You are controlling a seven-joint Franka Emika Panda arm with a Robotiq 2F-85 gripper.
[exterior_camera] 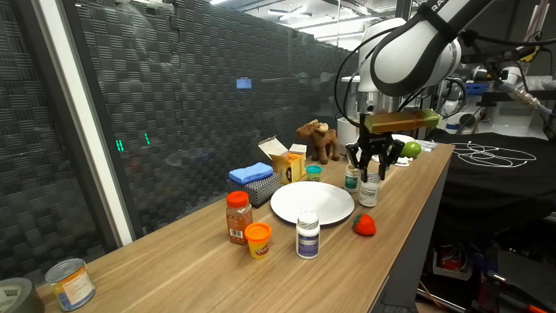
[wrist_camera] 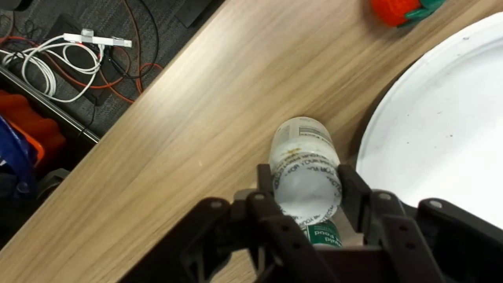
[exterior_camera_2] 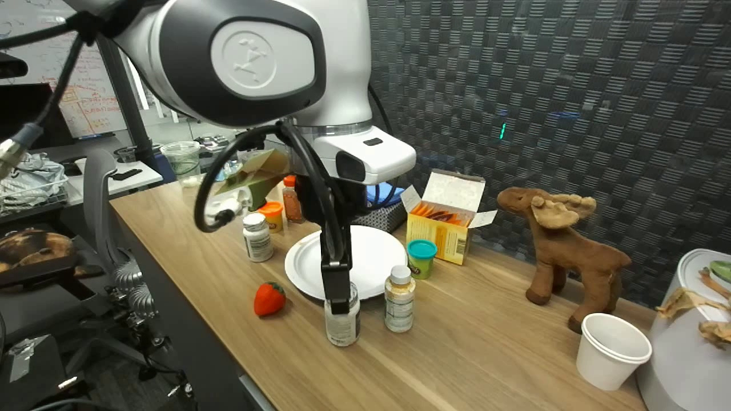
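A white bottle (exterior_camera: 369, 194) with a printed seal around its cap stands upright on the table, beside the white plate (exterior_camera: 292, 208). My gripper (exterior_camera: 373, 176) points down over it and is shut on its cap end. In the wrist view the dark fingers (wrist_camera: 351, 188) press on either side of the bottle's cap (wrist_camera: 306, 193). The bottle (exterior_camera_2: 342, 327) appears to rest on the wood in exterior view 2, its upper part partly covered by a finger.
Close by stands a green-labelled bottle (exterior_camera: 352, 180). A strawberry (exterior_camera: 364, 224) lies near the table edge. Past the plate are a purple-labelled bottle (exterior_camera: 308, 240), an orange-lidded tub (exterior_camera: 258, 242) and a red-capped jar (exterior_camera: 238, 219). A can and a roll of tape sit at the table's near left.
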